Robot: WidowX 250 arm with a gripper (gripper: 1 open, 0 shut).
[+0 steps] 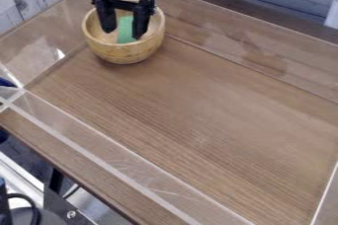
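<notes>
A round wooden bowl point(122, 50) stands near the upper left of the wooden table, with a green object point(125, 31) inside it. My black gripper point(123, 16) is over the bowl at the top of the view, its fingers reaching down on either side near the top of the green object. Whether they touch it or are shut on it is too small to tell.
The table point(199, 130) is clear to the right of and in front of the bowl. Walls border it at the back left and back right. Black cables lie at the lower left, off the table's edge.
</notes>
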